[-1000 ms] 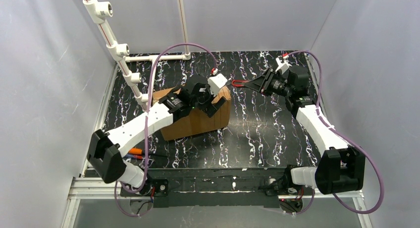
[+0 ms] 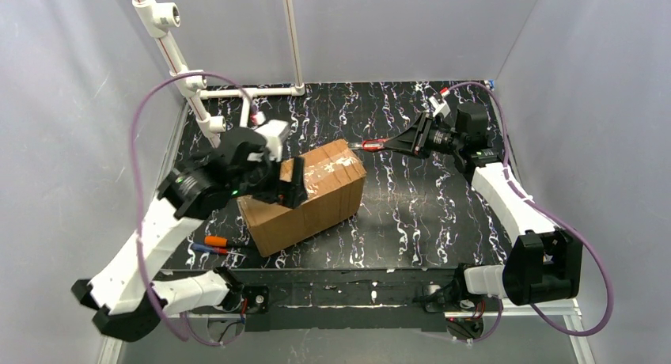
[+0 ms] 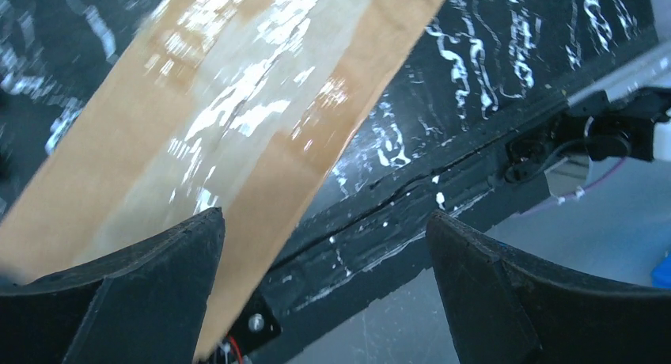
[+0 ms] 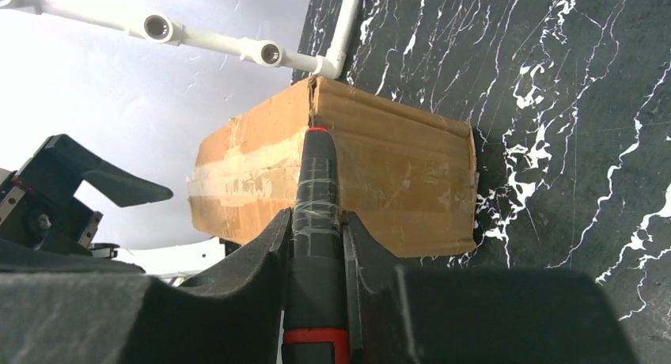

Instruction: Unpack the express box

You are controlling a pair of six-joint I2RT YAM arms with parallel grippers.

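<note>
A taped cardboard box point(image 2: 316, 206) lies askew on the dark marbled table, its taped top showing blurred in the left wrist view point(image 3: 237, 111). My left gripper point(image 2: 291, 186) hangs open over that top, its two fingers point(image 3: 134, 293) wide apart with nothing between. My right gripper point(image 2: 393, 144) is shut on a red-and-black tool point(image 4: 315, 214), whose tip reaches the box's right end at the taped corner seam in the right wrist view.
Orange- and blue-handled tools point(image 2: 215, 242) lie at the front left. White pipe framing point(image 2: 261, 91) runs along the back and left. The table's right part is clear.
My left arm has moved left and toward the front. The box has turned slightly, its left end toward the front. My right gripper has moved a little left toward the box with the tool.
</note>
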